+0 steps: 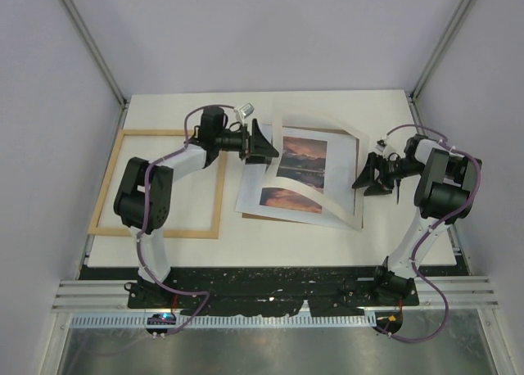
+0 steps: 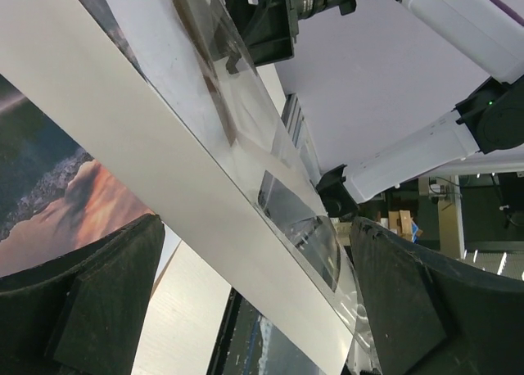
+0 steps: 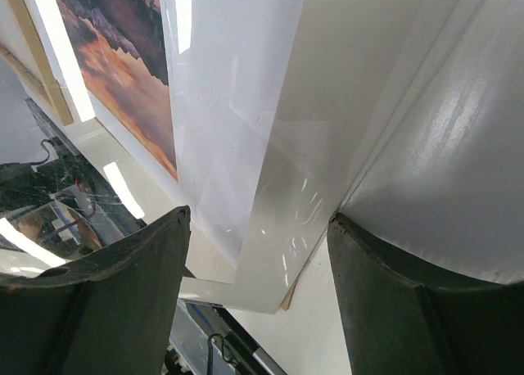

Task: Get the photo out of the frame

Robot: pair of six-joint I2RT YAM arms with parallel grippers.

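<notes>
The sunset photo (image 1: 302,164) lies on the table, under a bowed sheet with a white mat border (image 1: 280,115). In the top view my left gripper (image 1: 268,151) is at the sheet's left side. Its fingers stand wide apart in the left wrist view, the white border (image 2: 221,203) and a clear film (image 2: 270,158) passing between them. At the sheet's right edge is my right gripper (image 1: 366,178). Its fingers (image 3: 147,268) are apart too, with the pale border (image 3: 303,162) crossing the gap. Whether either finger touches the sheet is unclear.
An empty wooden frame (image 1: 215,203) lies at the left, below the left arm. A brown backing board (image 1: 278,219) shows under the photo. Bare table (image 1: 286,248) extends along the front, and walls rise on both sides.
</notes>
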